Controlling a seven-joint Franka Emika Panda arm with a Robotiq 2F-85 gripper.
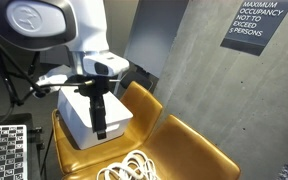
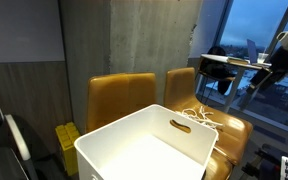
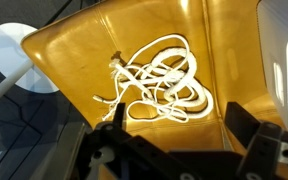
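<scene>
A white rope [image 3: 189, 80] lies in loose loops on a tan chair seat, its knotted end toward the left in the wrist view. My gripper is open above the seat, with its two dark fingers apart at the lower left and lower right. Between and beyond them the rope shows below, untouched as far as I can see. In exterior view 1 the gripper hangs in front of the white box [image 1: 76, 127], and the rope [image 1: 134, 167] lies lower and to the right. The second exterior view shows the rope [image 2: 200, 113] behind the box.
Tan chairs [image 1: 189, 150] stand in a row along a concrete wall [image 1: 199, 90]. The white box [image 2: 109, 150] occupies the seat beside the rope. A checkered board [image 1: 4, 155] is at the lower left. A table [image 2: 229, 63] stands at the back right.
</scene>
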